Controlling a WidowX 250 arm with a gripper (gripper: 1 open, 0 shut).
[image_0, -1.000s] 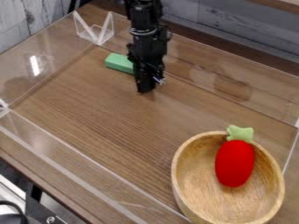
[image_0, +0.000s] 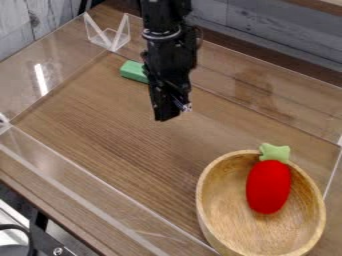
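My dark gripper (image_0: 171, 105) hangs above the middle-back of the wooden table, shut, with nothing clear between its fingers, though its tip is small and dark. A green block (image_0: 132, 71) lies behind and left of it, partly hidden by the arm. At the front right a wooden bowl (image_0: 241, 237) holds a red plush vegetable (image_0: 269, 187) with a light green top.
A clear plastic object (image_0: 107, 32) stands at the back left. A wooden wall (image_0: 274, 30) closes the back. The middle and left of the table (image_0: 107, 150) are clear. A dark cable lies at the bottom left.
The arm has come forward and down in the view, away from the green block, and looms larger. The block and bowl look unmoved.
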